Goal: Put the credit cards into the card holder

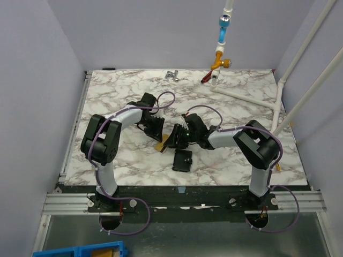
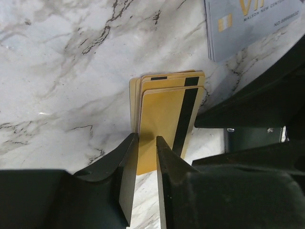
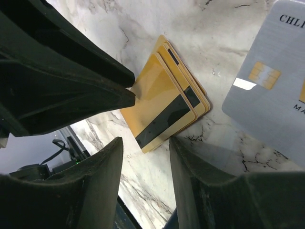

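Note:
A small stack of gold credit cards [image 2: 162, 114] [image 3: 157, 102] lies on the marble top, its dark stripe showing. My left gripper [image 1: 159, 138] is at its edge, nearly closed with the cards' edge at its fingertips. My right gripper [image 1: 174, 140] is at the opposite side of the stack, fingers apart at the striped edge. A fanned set of silver cards [image 2: 252, 24] [image 3: 267, 76] lies beside the gold ones. The black card holder [image 1: 182, 159] lies below the right gripper in the top view.
White pipes [image 1: 246, 99] and metal fittings [image 1: 172, 75] stand at the back. The left and front areas of the marble table are mostly clear.

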